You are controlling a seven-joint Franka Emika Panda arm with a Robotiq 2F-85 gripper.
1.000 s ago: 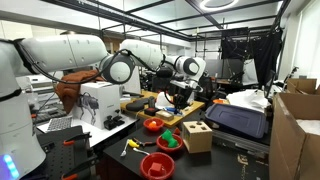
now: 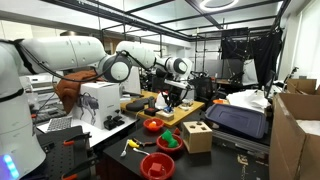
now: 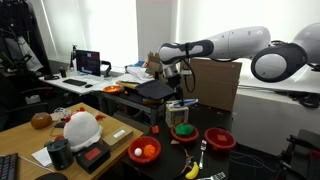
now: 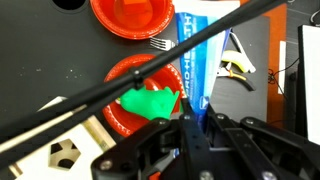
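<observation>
My gripper is shut on a flat blue-and-white item (image 4: 200, 60) with lettering along it, which sticks out past the fingers. In exterior view 2 the same gripper (image 3: 180, 97) hangs over the table, with the blue-and-white item (image 3: 182, 104) above a wooden block (image 3: 160, 124) with holes. Under it in the wrist view lies a red bowl (image 4: 117, 70) with a green object (image 4: 148, 102) inside. The block's corner (image 4: 70, 150) shows at the lower left. The item looks like a tube of toothpaste.
Another red bowl (image 3: 217, 139) stands beside the green object's bowl. A third red bowl (image 3: 145, 150) holds small round things. Pliers (image 4: 232, 70) and a fork (image 4: 162, 44) lie on the dark table. A cardboard box (image 2: 297, 130) stands at the right edge of exterior view 1.
The arm's end has shifted a little to the left in exterior view 1, with the blue-and-white item now showing beside it. Bowls and block have stayed put.
</observation>
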